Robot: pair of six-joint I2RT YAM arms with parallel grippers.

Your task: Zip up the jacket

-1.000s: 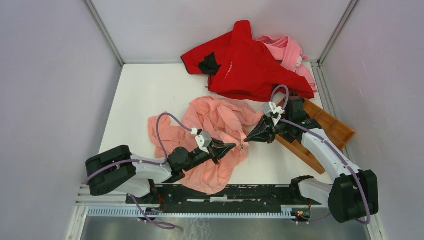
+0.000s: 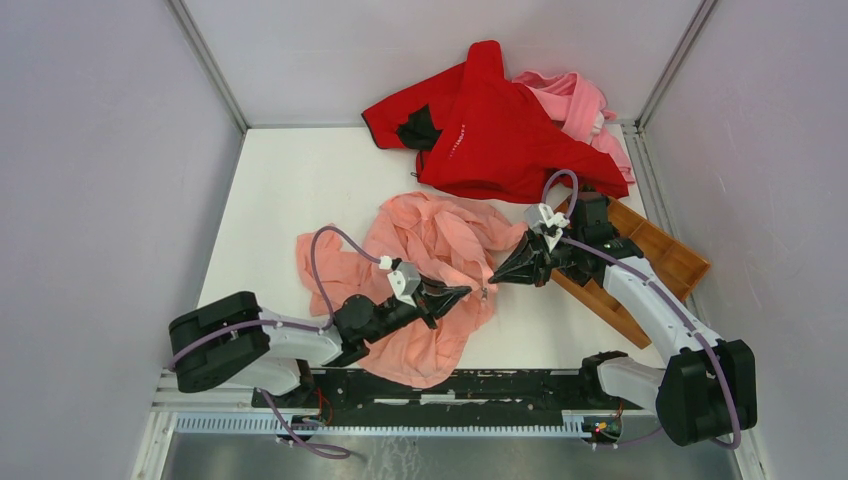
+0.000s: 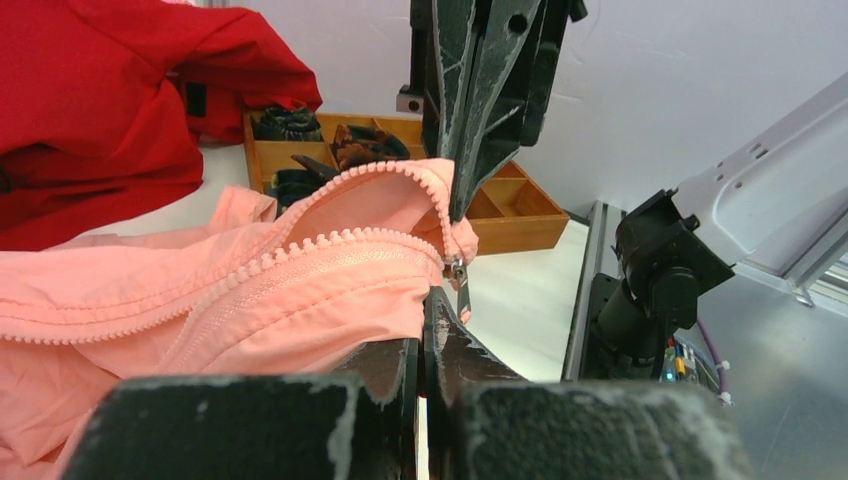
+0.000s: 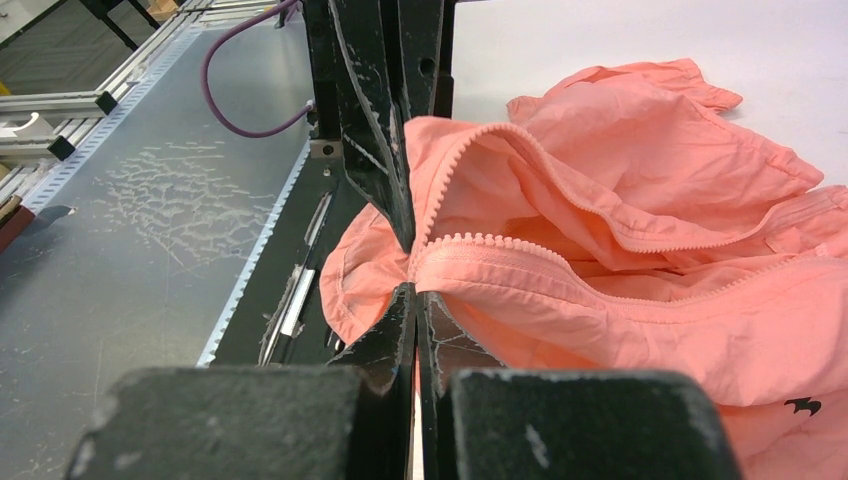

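The salmon-pink jacket [image 2: 420, 225] lies crumpled on the table, its zip open, with two toothed edges arching side by side in both wrist views. My left gripper is shut on the jacket's fabric close to the near toothed edge. Just beside its fingertips a metal zip slider [image 3: 456, 270] shows, with its pull tab dangling. Opposite, my right gripper is shut at the jacket's zip end, and thin fabric appears pinched at its tips. The tips of both grippers are close together, and the exact grip is partly hidden by cloth.
A red jacket [image 2: 500, 140] and a pink garment [image 2: 575, 100] lie at the back of the table. Under and beside the right arm stands a wooden compartment box [image 2: 665, 255]. Bare white table [image 2: 270, 190] shows at the left.
Almost nothing differs. The left arm's elbow has shifted very slightly to the left, and its fingertips and the jacket stay about where they were. The right arm is still.
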